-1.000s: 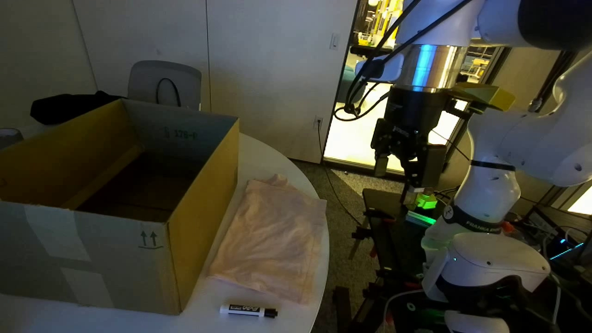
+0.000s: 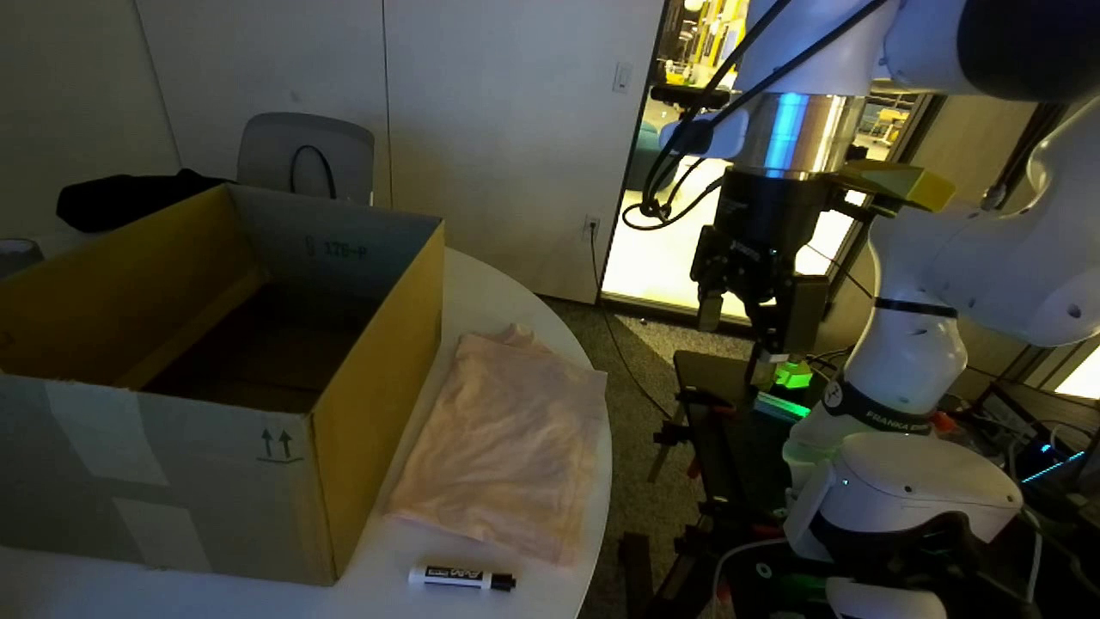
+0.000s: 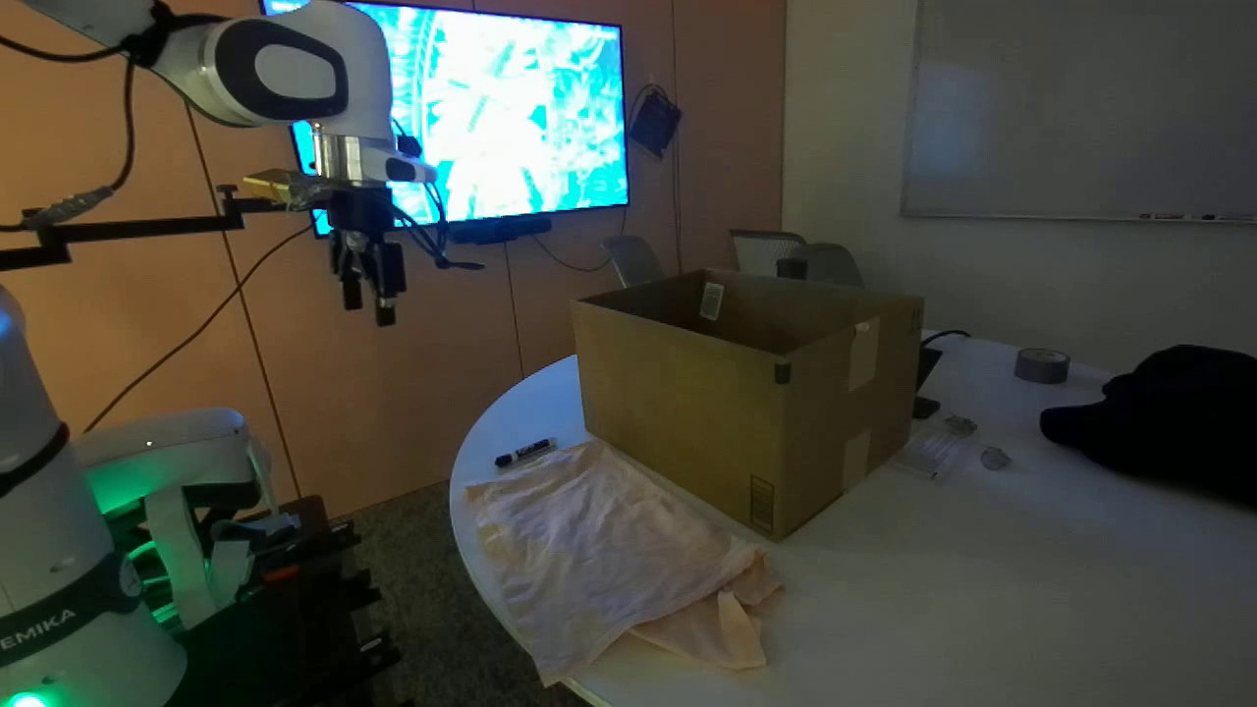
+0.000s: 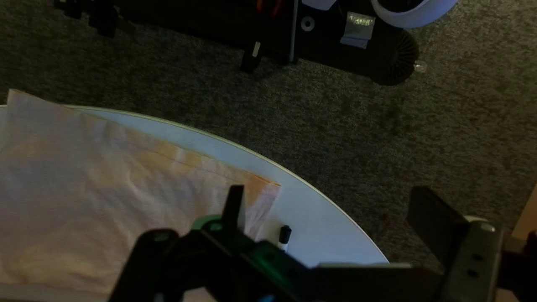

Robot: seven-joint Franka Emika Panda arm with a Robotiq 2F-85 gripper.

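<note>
High above the floor beside the table, my gripper (image 2: 750, 326) stands open, well apart from everything on the tabletop. Its two fingers (image 4: 233, 209) are spread wide in the wrist view, with nothing between them. A pale pink cloth (image 2: 505, 438) lies fairly flat on the white table, with a fold at one end (image 3: 719, 625). Close to the cloth lies a black-and-white marker (image 2: 461, 578); in the wrist view only the marker's dark cap end (image 4: 285, 234) shows, the rest hidden by the gripper. A large open cardboard box (image 3: 683, 407) stands beside both.
The box's tall walls flank the cloth. The table's curved edge (image 4: 221, 138) runs close by the cloth. Farther off are a tape roll (image 3: 1041, 365) and a black heap of fabric (image 3: 1161, 424). A dark stand (image 2: 722, 444) holds the arm's base.
The gripper has sunk very slightly in exterior view 1 and remains open. Cloth, marker and box look unmoved.
</note>
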